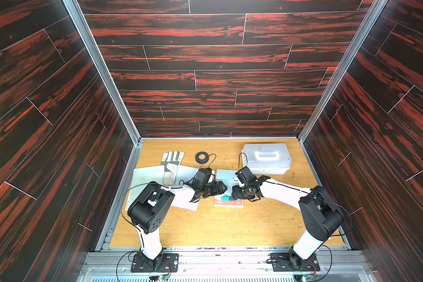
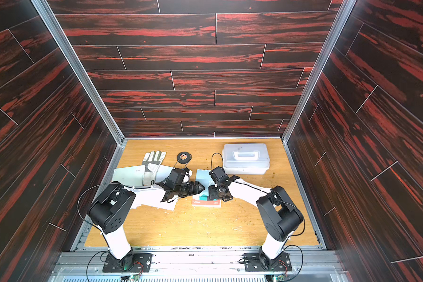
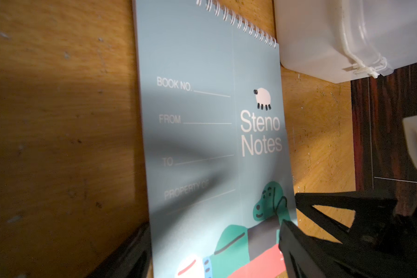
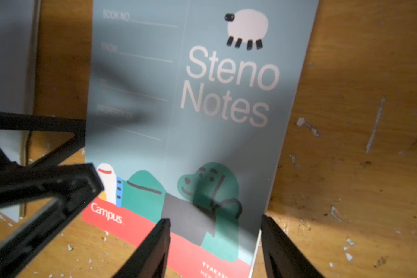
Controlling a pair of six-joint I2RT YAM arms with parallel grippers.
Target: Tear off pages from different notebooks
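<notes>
A blue-grey spiral notebook marked Steno Notes (image 3: 194, 102) lies closed on the table, its wire rings along the far edge. My left gripper stands part open at its left side, the fingers spread in the left wrist view. From the right, my right gripper reaches over the lower part of the cover. In the right wrist view, one of its fingertips (image 4: 162, 231) is over the cover and the other is by the notebook's right edge. Between either pair of fingers I see no gripped page; whether they touch the notebook I cannot tell.
At the left lie two closed notebooks with pale covers (image 1: 143, 176) and a work glove (image 1: 170, 164). A roll of black tape (image 1: 202, 157) sits behind the left arm. Back right stands a translucent lidded box (image 1: 267, 162). The table's front is clear.
</notes>
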